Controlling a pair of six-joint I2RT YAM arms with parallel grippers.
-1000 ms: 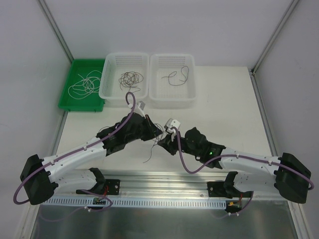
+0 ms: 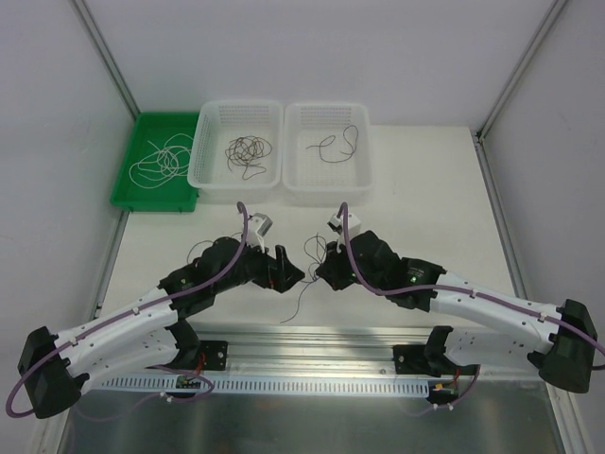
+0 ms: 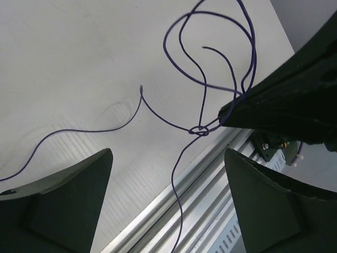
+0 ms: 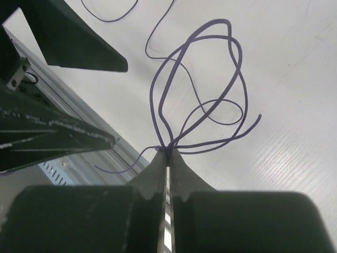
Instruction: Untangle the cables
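Note:
A tangled purple cable (image 4: 246,100) hangs in several loops from my right gripper, whose tips are shut on it. In the left wrist view, a small tight knot (image 3: 199,131) shows just beside the dark right fingers (image 3: 295,100). One strand trails down past the knot, and another runs left across the table. My left gripper is open, its fingers wide apart with the knot and loops beyond them, none gripped. From above, the left gripper sits just left of the right one, over the front of the table.
At the back stand a green bin (image 2: 120,189) and two white bins (image 2: 194,175) (image 2: 367,175), each holding cables. A metal rail (image 2: 312,364) runs along the front edge. Bare tabletop (image 2: 430,199) lies to the right.
The left gripper, shut around a cable loop a second ago, has opened and let it go, moving left and toward the front. The right gripper has shifted slightly right, still holding cable.

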